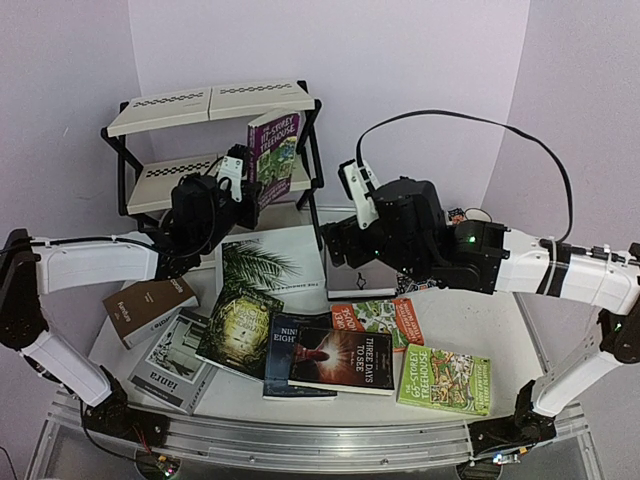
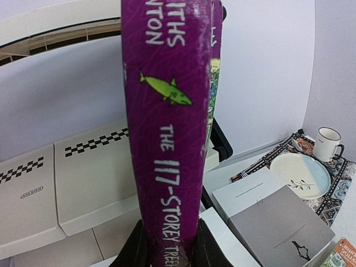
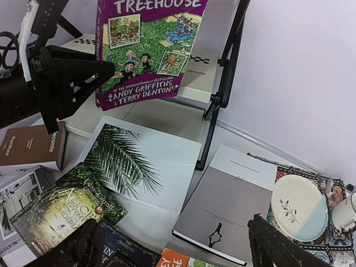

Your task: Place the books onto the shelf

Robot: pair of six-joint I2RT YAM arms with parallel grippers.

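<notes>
My left gripper is shut on the purple 117-Storey Treehouse book (image 2: 166,111), holding it upright by the rack (image 1: 160,110). My right gripper hangs open over the middle, nothing between its fingers. Loose books cover the table: the palm-leaf book (image 1: 270,270), grey book (image 3: 217,200), brown book (image 1: 150,305), grey Ianra book (image 1: 170,365), dark green book (image 1: 235,330), navy book (image 1: 285,385), Three Days to See (image 1: 340,360), orange book (image 1: 390,315) and green 65-Storey Treehouse (image 1: 445,380).
A plate (image 3: 295,206) and mug (image 2: 325,144) sit on a patterned mat at the back right. The rack's upper shelf is empty. Some bare table shows at the right.
</notes>
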